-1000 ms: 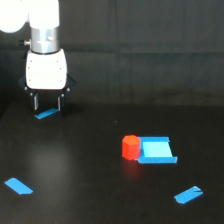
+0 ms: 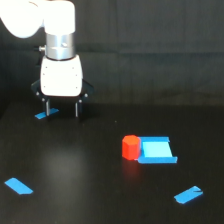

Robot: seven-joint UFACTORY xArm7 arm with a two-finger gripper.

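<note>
My gripper (image 2: 62, 112) hangs at the back left with its fingers pointing down. It is open, and nothing shows between its fingers. Far to its right and nearer the camera, a small red block (image 2: 131, 148) stands upright on the dark table. Right beside the block is a light blue square (image 2: 156, 150) with darker blue borders along its top and bottom. The block is at the left side of this square; whether they touch is hard to tell.
Pieces of blue tape lie on the table: one (image 2: 18, 186) at the front left, another (image 2: 188, 195) at the front right, a third (image 2: 41, 115) near the gripper. The dark tabletop (image 2: 80, 165) between gripper and block is bare.
My gripper has shifted right and appears slightly lower in view. Its fingers look a little farther apart. The red block and blue square have not moved.
</note>
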